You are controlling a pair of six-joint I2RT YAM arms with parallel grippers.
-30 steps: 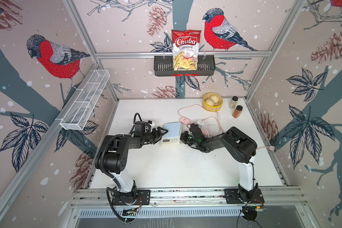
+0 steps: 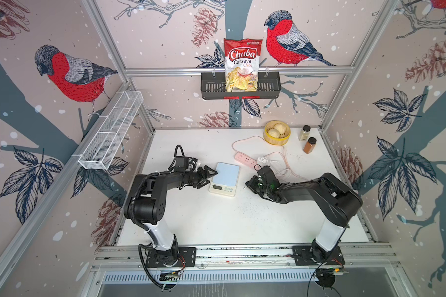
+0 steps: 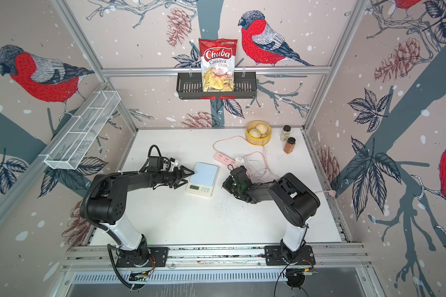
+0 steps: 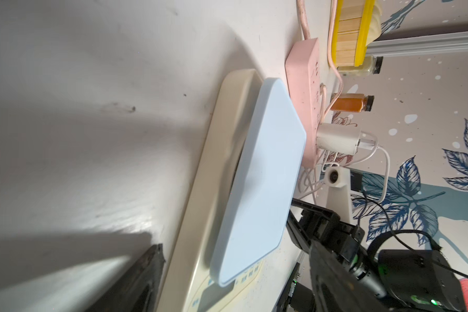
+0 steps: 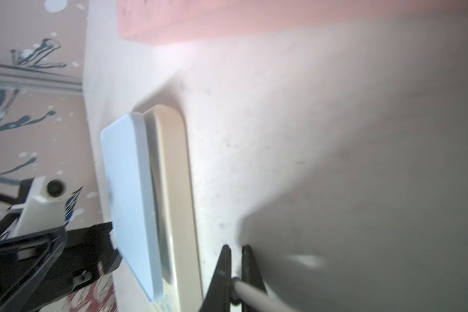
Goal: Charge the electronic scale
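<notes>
The electronic scale (image 2: 226, 175) lies mid-table, cream with a pale blue plate. At its left side my left gripper (image 2: 207, 176) stands open; in the left wrist view its blurred fingers flank the scale's near end. My right gripper is shut on a white cable (image 5: 265, 299), low over the table right of the scale and apart from it. The pink power strip (image 4: 302, 104) lies behind, a white charger (image 4: 337, 139) plugged into it amid loose cables.
A bamboo steamer (image 2: 276, 138) with buns and two spice jars (image 2: 309, 145) stand at the back right. A grey shelf (image 2: 213, 89) with chips and a white wire basket (image 2: 109, 131) hang on the walls. The front table is clear.
My right gripper has moved rightward, away from the scale. The scale has shifted slightly toward the front. My left gripper has moved only slightly.
</notes>
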